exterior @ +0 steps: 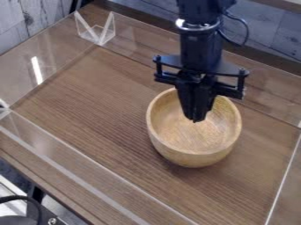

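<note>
A pale tan bowl (193, 141) sits on the wooden table, right of centre. The black gripper (191, 112) hangs from above with its tip over the back part of the bowl, pointing down into it. I cannot tell whether it is open or shut, or whether its tip touches the bowl.
The wooden tabletop (83, 114) is clear to the left and in front of the bowl. A clear plastic piece (97, 26) stands at the back left edge. A dark cabled object (18, 211) is at the lower left corner, and a wall runs along the back.
</note>
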